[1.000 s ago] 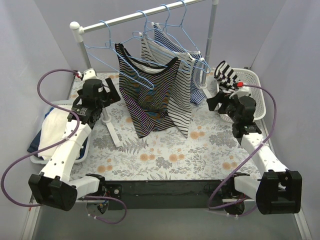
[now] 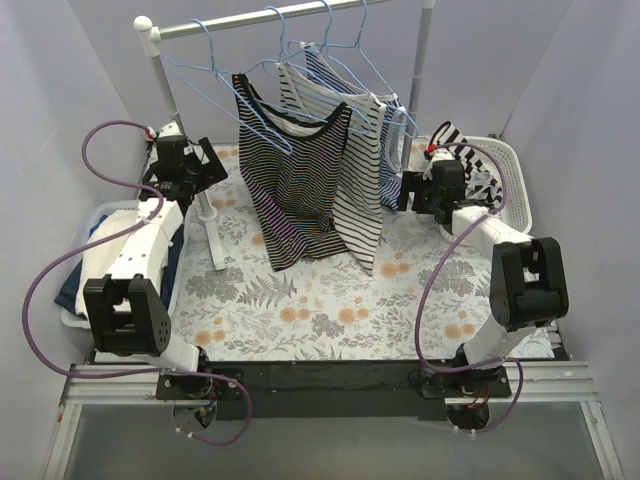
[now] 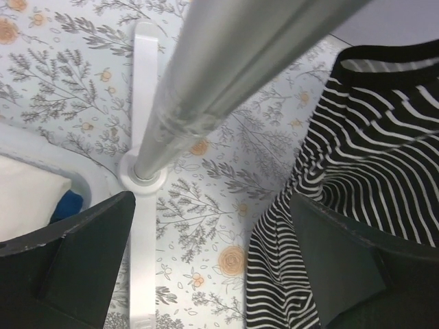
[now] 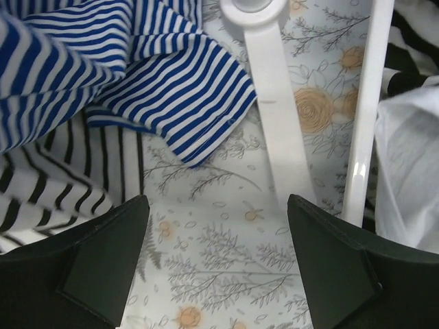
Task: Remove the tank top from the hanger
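A black tank top with thin white stripes (image 2: 290, 165) hangs at the front of the rack; a blue hanger (image 2: 235, 95) at the left end of the rail overlaps its shoulder. Behind it hang a white top with dark stripes (image 2: 362, 165) and a blue-striped one (image 4: 185, 96). My left gripper (image 2: 213, 166) is open beside the left post, left of the black top and apart from it. In the left wrist view, the black top (image 3: 370, 157) fills the right side. Open and empty too, my right gripper (image 2: 409, 191) stands right of the hanging clothes, near the right post.
The white rack's left post (image 3: 185, 103) stands close in front of the left gripper. A bin (image 2: 178, 285) with folded cloth is at left; a white basket (image 2: 517, 190) holding striped cloth is at right. The front of the flowered mat (image 2: 300, 335) is clear.
My right arm has moved left and slightly farther back, toward the hanging clothes. The left arm has shifted slightly, and the rack's left side and left hanger have swayed a little left. The garments hang nearly as before.
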